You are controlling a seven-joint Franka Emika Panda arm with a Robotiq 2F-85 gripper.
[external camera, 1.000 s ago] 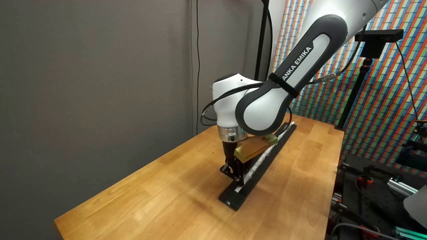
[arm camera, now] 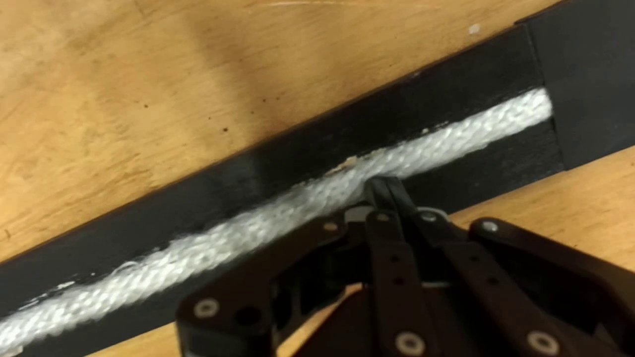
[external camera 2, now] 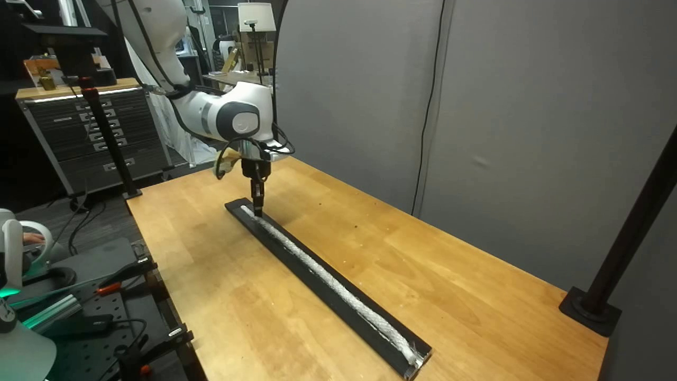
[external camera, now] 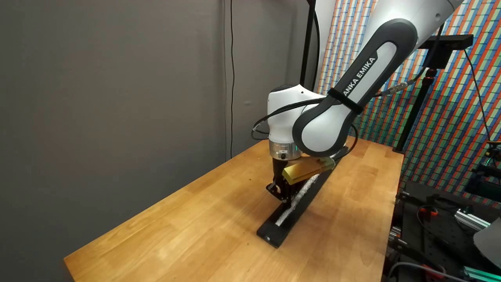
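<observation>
A long black strip (external camera 2: 298, 266) lies diagonally on the wooden table, with a white braided rope (external camera 2: 336, 287) running along its middle. In the wrist view the rope (arm camera: 196, 253) crosses from lower left to upper right and ends near a seam in the strip (arm camera: 476, 77). My gripper is shut, its tips pressed together at the rope's lower edge; nothing shows between them. Exterior view 2 places the gripper (external camera 2: 258, 215) low over the strip's far end. In exterior view 1 the gripper (external camera: 288, 203) points down at the rope (external camera: 300, 193). Whether the tips touch the rope, I cannot tell.
Around the strip the wooden table (external camera: 197, 230) is bare. A grey wall (external camera 2: 533, 127) borders one long side. Black stands (external camera 2: 600, 286) rise near the table's corners, and a cart with tools (external camera: 437, 230) adjoins the other side.
My arm and gripper have shifted along the strip, away from its near end and up to the right in exterior view 1. The strip has stayed in place.
</observation>
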